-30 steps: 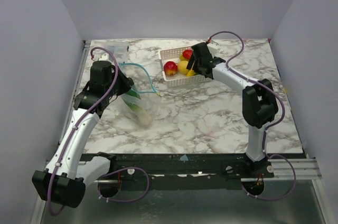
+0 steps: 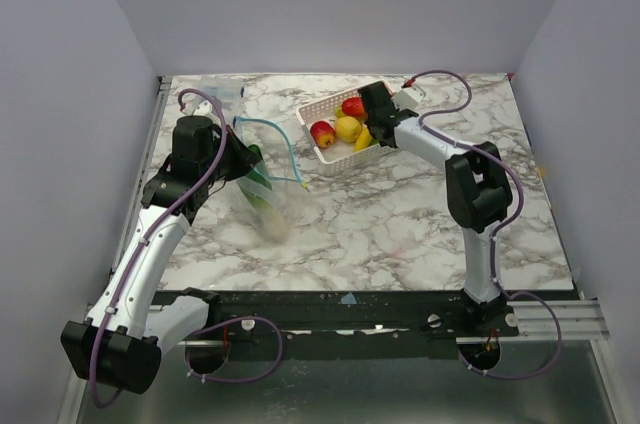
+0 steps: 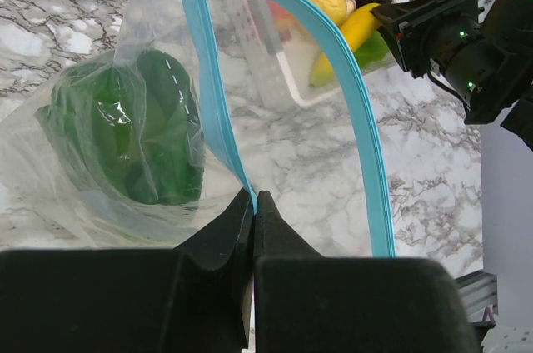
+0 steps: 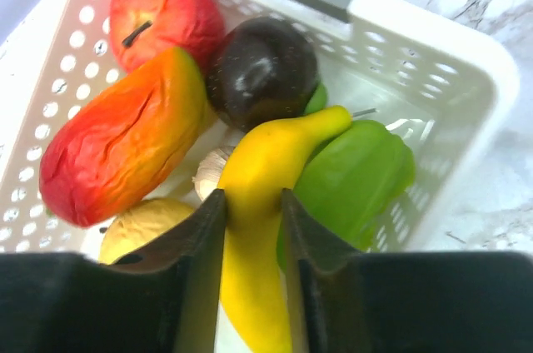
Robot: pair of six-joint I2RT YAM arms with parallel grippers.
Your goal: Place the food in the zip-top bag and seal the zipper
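A clear zip top bag point(image 3: 50, 203) with a blue zipper rim point(image 3: 364, 124) hangs with its mouth spread wide. Green food point(image 3: 141, 124) lies inside it, seen through the film. My left gripper is shut on the edge of that rim. Over the white basket point(image 4: 454, 41), my right gripper has its fingers on either side of a yellow banana point(image 4: 275, 153), part open. Whether both fingers touch the banana I cannot tell. The banana rests among the other food, beside a green pepper point(image 4: 362, 178).
Also in the basket are a mango point(image 4: 125, 141), a dark round fruit point(image 4: 262, 70), a red apple point(image 4: 166, 16) and a yellow-tan fruit point(image 4: 141, 228). Another clear bag point(image 2: 222, 89) lies at the back left. The marble table point(image 2: 390, 229) is bare in front of the basket.
The basket has turned, its right side now angled further back, and food in it has shifted. My right gripper has moved slightly into the basket. The bag rim shifted slightly right earlier.
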